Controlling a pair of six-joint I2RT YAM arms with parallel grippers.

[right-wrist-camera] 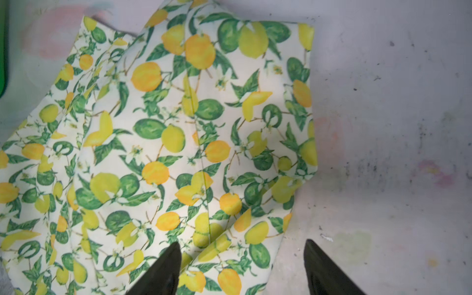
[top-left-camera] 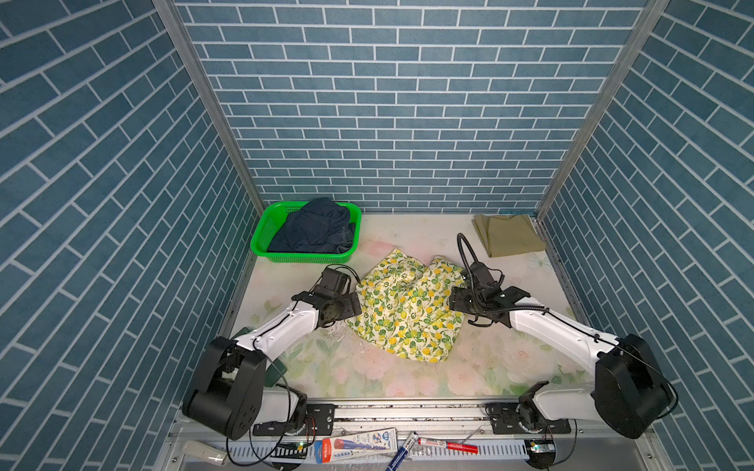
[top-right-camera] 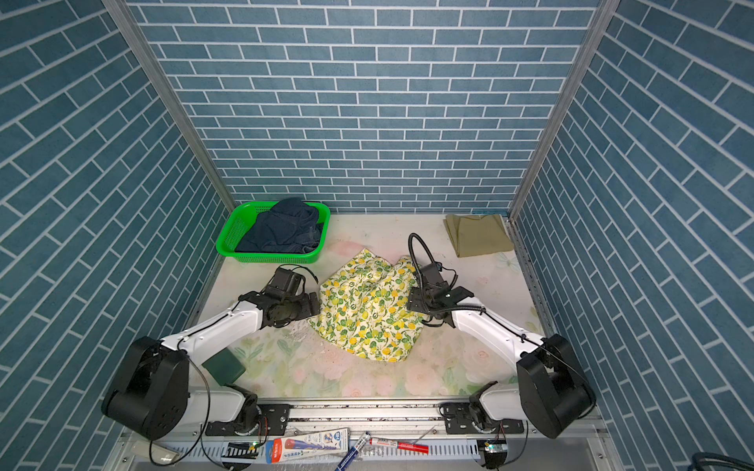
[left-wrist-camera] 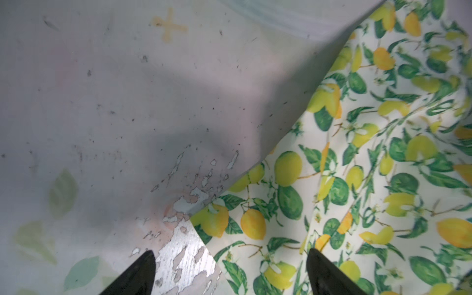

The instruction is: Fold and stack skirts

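A lemon-print skirt [top-left-camera: 408,314] lies spread and wrinkled in the middle of the table, its outline irregular. At its left corner hovers my left gripper, open, with the cloth's edge below and between its fingers but not gripped. My right gripper is open too, above the skirt's right edge; cloth lies under its left finger [right-wrist-camera: 164,270] and bare table under its right. In the right wrist view a fold runs diagonally across the skirt's lower part. A folded olive cloth [top-left-camera: 509,235] rests at the back right corner.
At the back left stands a green basket [top-left-camera: 306,257] with dark blue clothing [top-left-camera: 314,225] inside. A dark green block [top-right-camera: 224,366] sits near the left arm's base. Free table lies in front of the skirt and between basket and olive cloth.
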